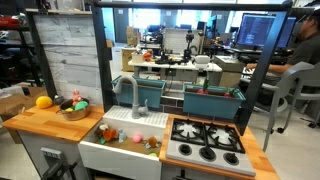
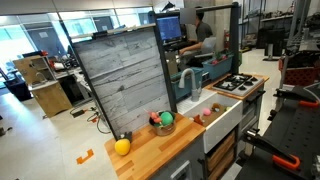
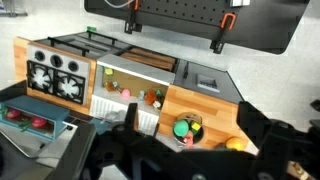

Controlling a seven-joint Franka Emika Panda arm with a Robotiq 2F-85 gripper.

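Note:
In the wrist view my gripper stands open, its dark fingers wide apart, with nothing held between them. The toy kitchen counter lies well below it. A copper-coloured pan [image 1: 73, 112] holding a green item and other small things rests on the wooden counter [image 1: 45, 122], left of the sink. Near the pan is a yellow-orange round item [image 2: 123, 147]. Several colourful small objects lie inside the white sink [image 1: 105, 155]. Right of the sink sits a stove [image 1: 208, 143] with black grates and knobs. Neither exterior view clearly shows the gripper.
A grey faucet [image 1: 134, 95] rises behind the sink. Teal baskets [image 1: 210, 105] hang at the back, beneath a dark frame. A grey plank panel [image 2: 127, 75] stands behind the left counter. Bare wood [image 3: 203, 104] shows beside the pan.

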